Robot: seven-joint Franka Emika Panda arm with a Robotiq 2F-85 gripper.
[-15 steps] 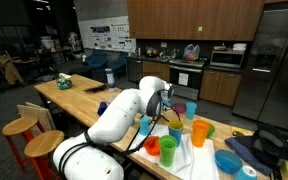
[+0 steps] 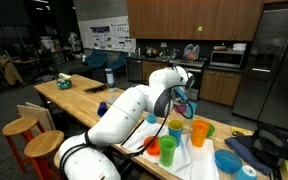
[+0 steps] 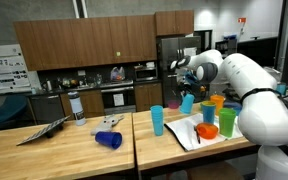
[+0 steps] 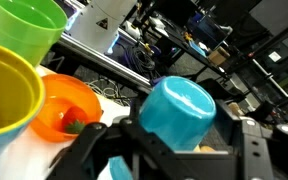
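In the wrist view a light blue cup (image 4: 179,105) sits between the fingers of my gripper, which is shut on it. A second patch of light blue (image 4: 119,168) shows low beside the left finger; I cannot tell what it belongs to. From the second exterior view, my gripper (image 3: 184,86) is at the far part of the table, with a blue cup (image 3: 187,105) just below it. Another blue cup (image 3: 157,121) stands apart on the wood nearer the front. My fingers are too small to make out in the exterior views.
An orange bowl (image 4: 66,105), a yellow cup (image 4: 6,95) and a green cup (image 4: 29,25) are left of my gripper. Several cups, including a green one (image 2: 167,151), crowd the white cloth. The table's left part (image 3: 54,145) is mostly clear.
The arm's far end has shifted right and risen in the first exterior view, and my gripper is now over toward the back cups. The cups on the cloth look unmoved.
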